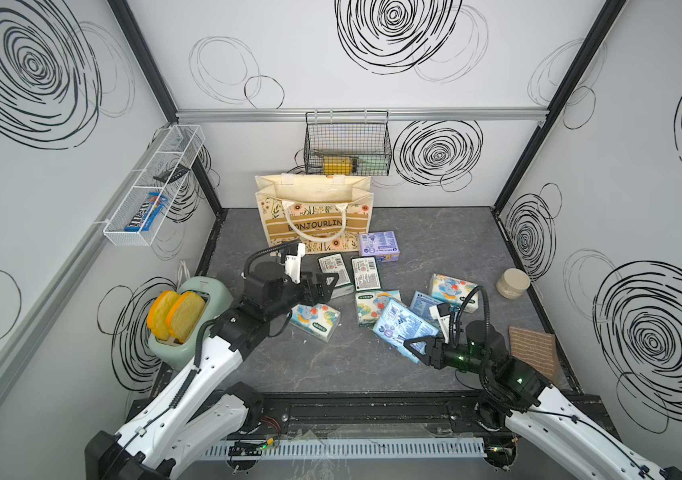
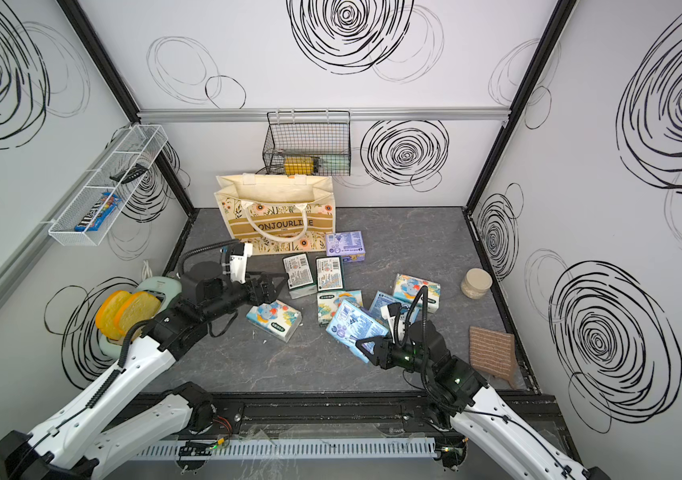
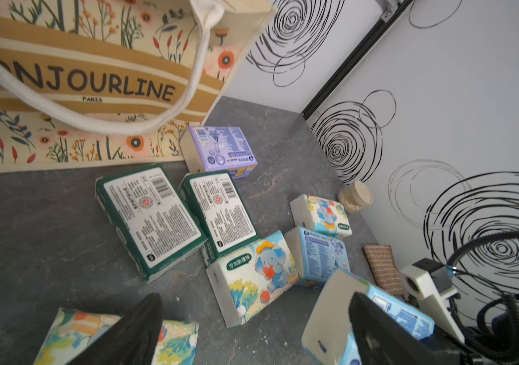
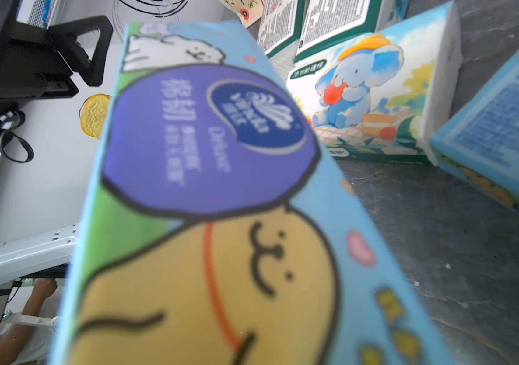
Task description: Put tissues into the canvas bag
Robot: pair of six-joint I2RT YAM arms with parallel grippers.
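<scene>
The cream canvas bag [image 1: 309,216] stands upright at the back left of the table. My right gripper [image 1: 419,350] is shut on a light-blue tissue pack [image 1: 399,326], tilted at front centre and filling much of the right wrist view. My left gripper [image 1: 326,284] is open over the table left of centre, nothing held, above a floral pack [image 1: 315,320]. Two white-green packs [image 3: 149,219], a purple pack [image 1: 378,245] beside the bag, an elephant pack [image 3: 253,276], a blue pack [image 3: 320,255] and another floral pack [image 1: 453,289] lie around the middle.
A green toaster [image 1: 217,312] with yellow slices is at the left. A beige jar [image 1: 513,282] and brown mat [image 1: 533,352] lie at the right. Wire baskets [image 1: 347,144] hang on the walls. The right rear table is clear.
</scene>
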